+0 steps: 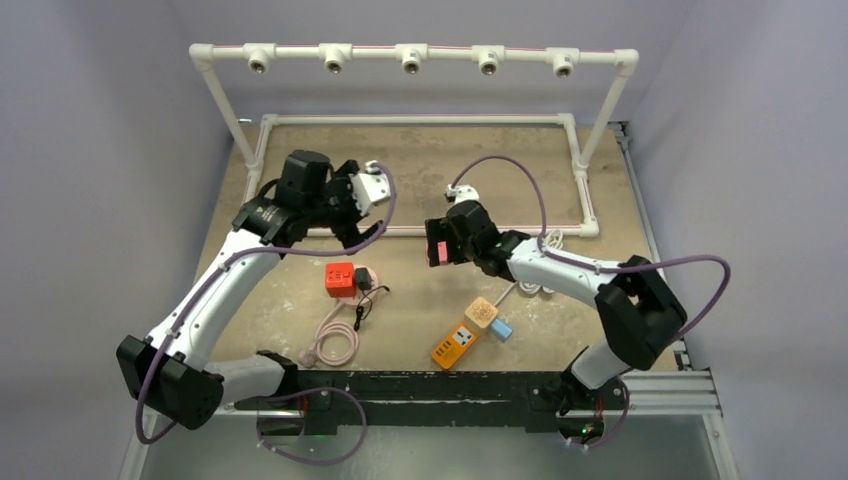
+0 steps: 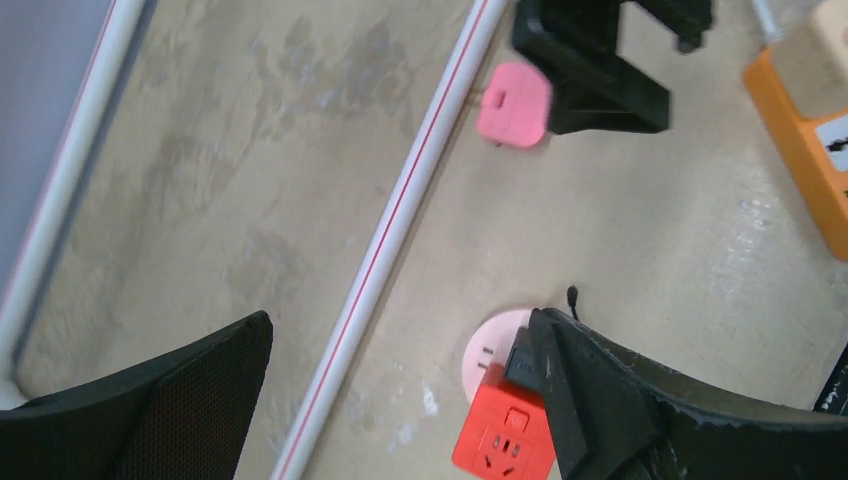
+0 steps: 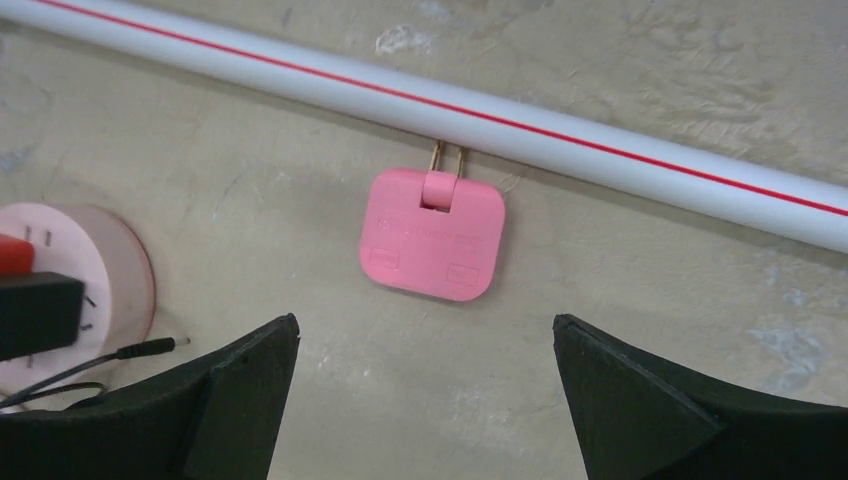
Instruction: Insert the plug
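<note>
A pink folded plug [image 3: 432, 245], its two prongs toward a white pipe, lies flat below my right gripper, which is open and empty. My left gripper is open, high above the red block [image 1: 340, 279] and black adapter [image 1: 362, 279] on a round pink socket [image 3: 100, 280]. An orange power strip [image 1: 452, 348] lies front right, with a beige cube [image 1: 481, 313] and blue piece [image 1: 502, 329] at its end.
A white pipe frame [image 1: 420, 120] lies at the back, with an overhead pipe rack behind it. Coiled cables [image 1: 337, 343] lie front left, others at the right. The middle of the board is fairly clear.
</note>
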